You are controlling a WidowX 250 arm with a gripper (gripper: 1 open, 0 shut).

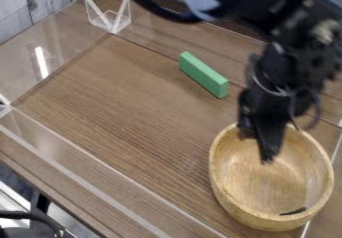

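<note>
A dark robot gripper (pixel 251 122) hangs blurred over the back rim of a round tan bowl (pixel 227 192) at the lower right. Its fingers look close together, with nothing visible between them, though blur hides detail. A small dark item (pixel 291 211) lies in the bottom of the bowl. A green block (pixel 203 74) lies on the wooden table (pixel 114 122), behind and left of the gripper.
A clear plastic piece (pixel 110 14) stands at the back left. The left and middle of the table are open, with the pale edge of a clear plastic panel along the lower left.
</note>
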